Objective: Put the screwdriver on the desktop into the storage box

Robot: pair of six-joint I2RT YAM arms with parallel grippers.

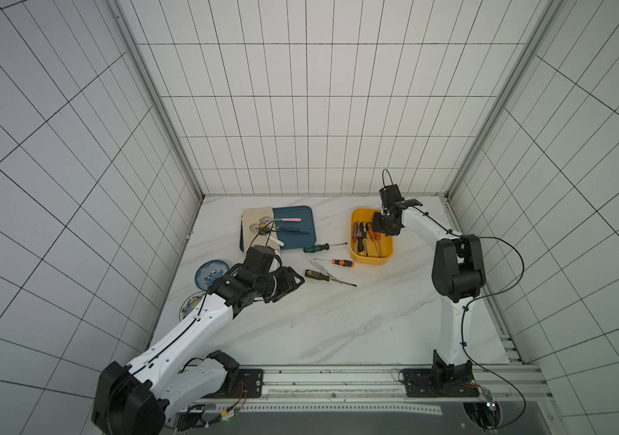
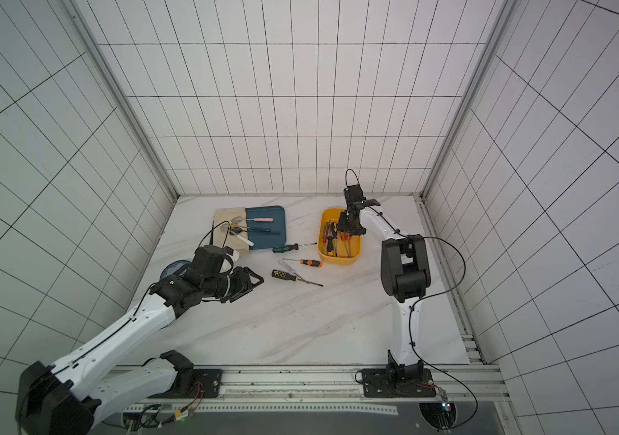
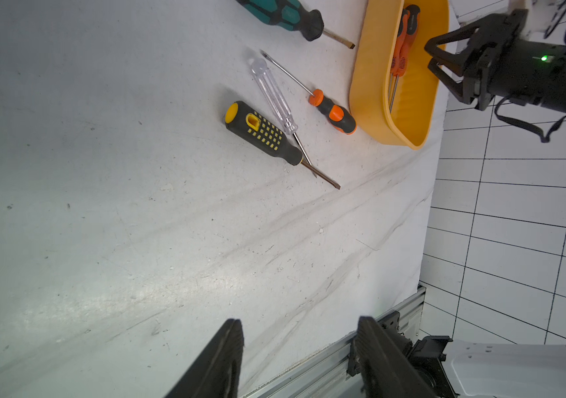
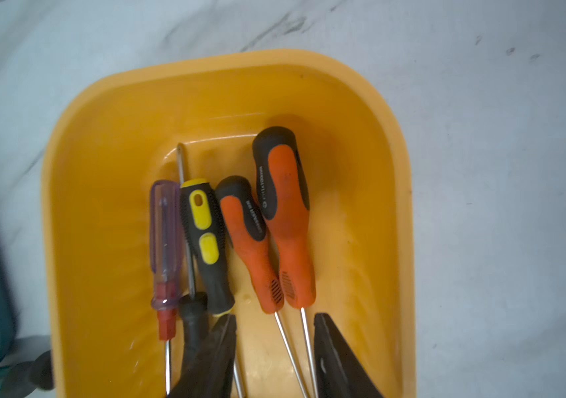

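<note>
The yellow storage box (image 4: pixel 356 132) holds several screwdrivers, among them two orange-handled ones (image 4: pixel 283 219). My right gripper is open above it, its fingers apart over the metal shafts, with nothing seen held. On the desktop left of the box lie a green screwdriver (image 3: pixel 276 13), an orange-black one (image 3: pixel 332 112), a clear one (image 3: pixel 273 93) and a black-yellow one (image 3: pixel 253 129). My left gripper is open and empty above the table, left of these screwdrivers.
A blue tray (image 1: pixel 302 217) with a cloth and utensils sits at the back left. Blue plates (image 1: pixel 211 274) lie at the left edge. The front middle of the table is clear.
</note>
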